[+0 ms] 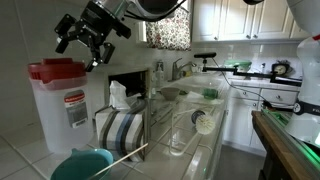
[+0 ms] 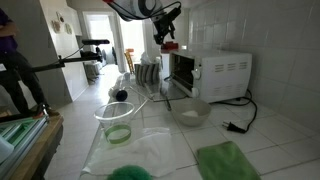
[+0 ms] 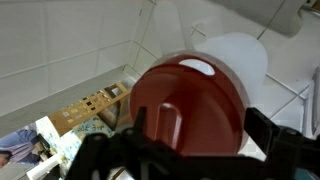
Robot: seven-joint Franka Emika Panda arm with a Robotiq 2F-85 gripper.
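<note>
A tall white container (image 1: 66, 112) with a red lid (image 1: 60, 70) stands on the tiled counter at the left in exterior view 1. Just above that lid, my gripper (image 1: 77, 54) points downward with its fingers apart and nothing held. From the wrist, the red lid (image 3: 190, 108) with its raised central ridge fills the middle, between the two black fingers. In exterior view 2, the lid (image 2: 169, 46) shows small behind the toaster oven, below the gripper.
A striped toaster cover or box (image 1: 122, 132) stands right of the container, and a teal bowl (image 1: 84, 165) in front. The white toaster oven (image 2: 212, 75), a bowl (image 2: 190, 111), a clear cup (image 2: 115, 120) and a green cloth (image 2: 226, 161) occupy the counter.
</note>
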